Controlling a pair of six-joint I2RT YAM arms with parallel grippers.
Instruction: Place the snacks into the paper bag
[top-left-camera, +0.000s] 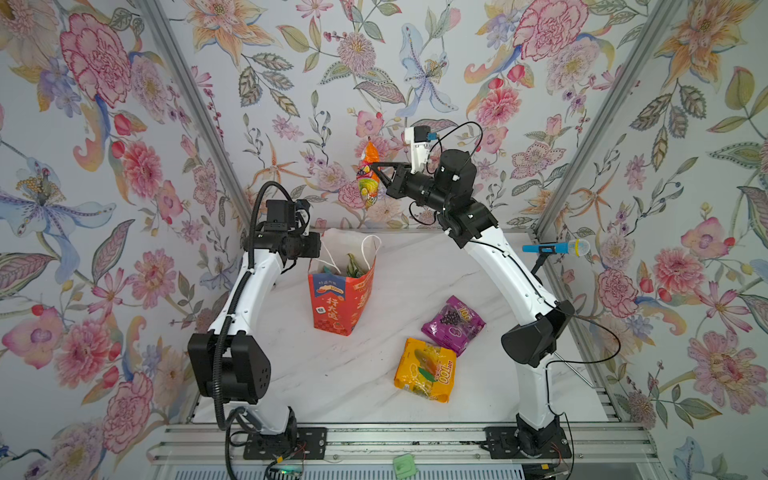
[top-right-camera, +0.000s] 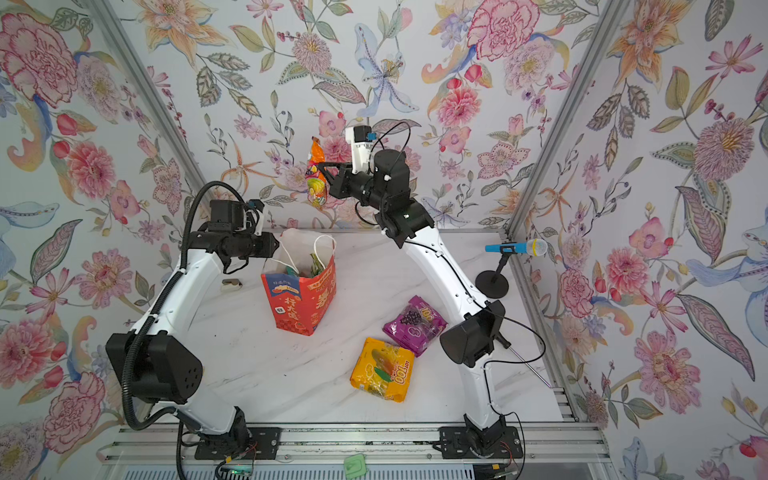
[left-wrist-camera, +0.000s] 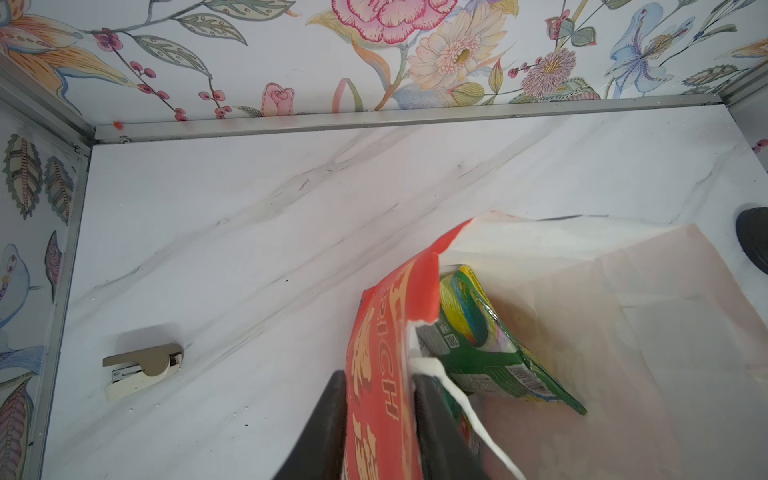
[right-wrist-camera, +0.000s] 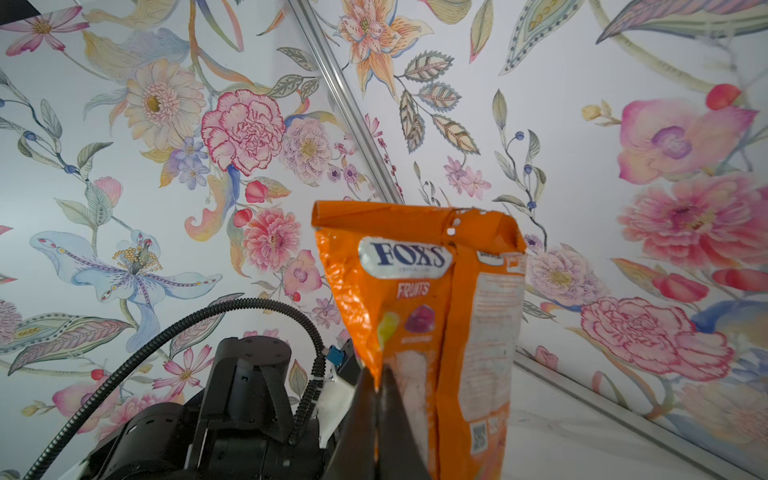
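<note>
An orange Fox's snack bag (right-wrist-camera: 480, 344) hangs high above the table, pinched by the shut fingertips of my right gripper (top-left-camera: 377, 168). Below it and slightly to the left stands the red paper bag (top-left-camera: 342, 300), mouth up, with green snack packs (left-wrist-camera: 488, 352) inside. My left gripper is at the bag's left edge, its fingers apart on either side of the red wall; contact is unclear. On the table lie a purple snack pack (top-left-camera: 453, 322) and a yellow snack pack (top-left-camera: 425, 369). The paper bag's bottom is on the table.
White string handles (top-left-camera: 370, 249) rise at the paper bag's mouth. A stapler (left-wrist-camera: 144, 368) rests left of the bag. A blue microphone on a stand (top-right-camera: 512, 248) stands at the table's right side. Much of the tabletop is bare.
</note>
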